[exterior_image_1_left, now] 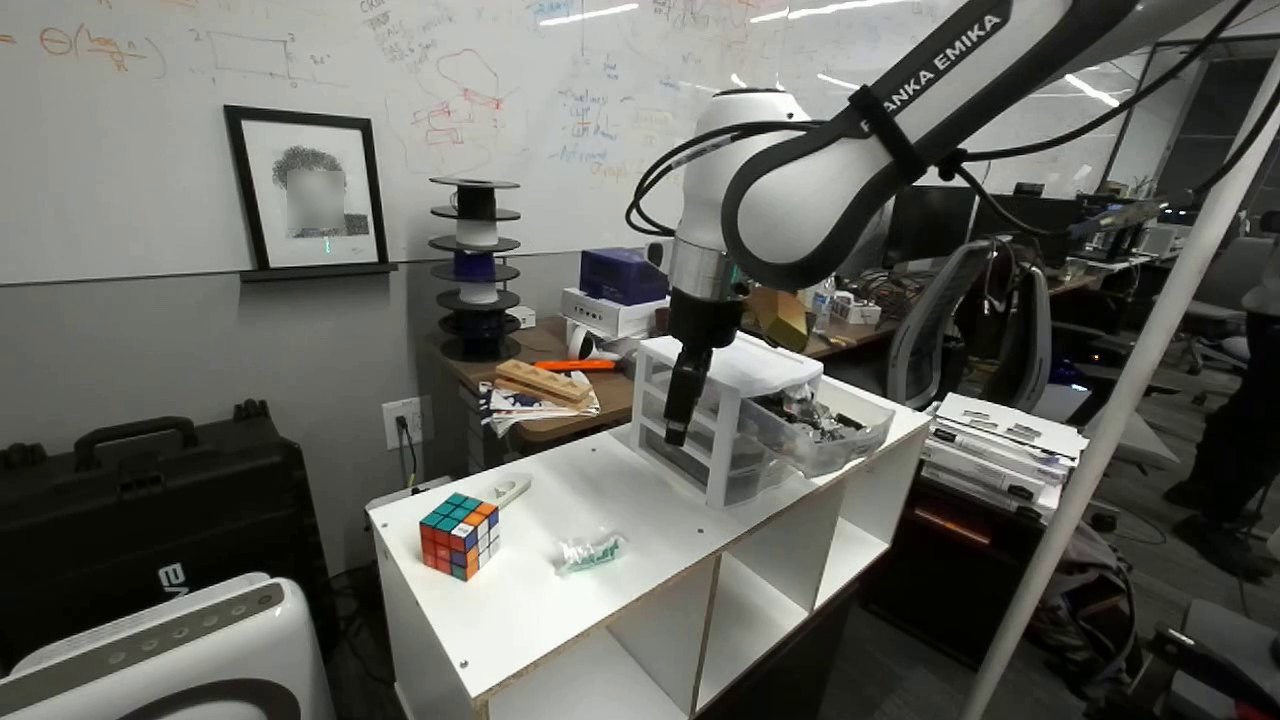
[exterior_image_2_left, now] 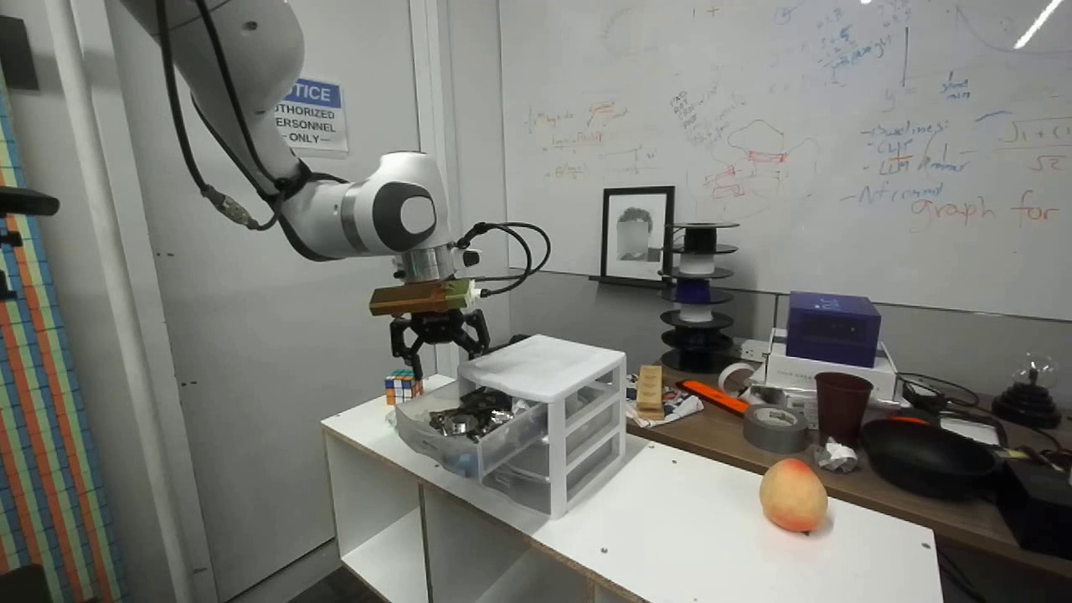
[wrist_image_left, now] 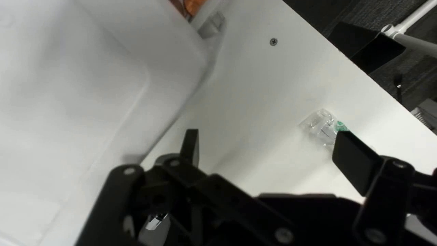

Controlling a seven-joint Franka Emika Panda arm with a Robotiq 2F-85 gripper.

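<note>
My gripper stands open, its black fingers [wrist_image_left: 354, 163] wide apart with nothing held between them. In exterior view 1 the gripper [exterior_image_1_left: 678, 430] points down beside the white drawer unit [exterior_image_1_left: 717, 450], on the side facing the cube. A clear plastic packet with green print [exterior_image_1_left: 590, 553] lies on the white shelf top; in the wrist view the packet [wrist_image_left: 323, 127] is partly hidden behind the right-hand finger. A Rubik's cube [exterior_image_1_left: 459, 536] sits near the shelf's left end. The unit's top drawer [exterior_image_2_left: 454, 442] is pulled out and holds dark wrapped items.
A pale flat object [exterior_image_1_left: 509, 490] lies behind the cube. Beyond the drawer unit a peach-coloured fruit [exterior_image_2_left: 794, 496] rests on the white shelf top [exterior_image_2_left: 693, 533]. Bare surface surrounds the packet. A cluttered desk [exterior_image_1_left: 564, 420] stands behind.
</note>
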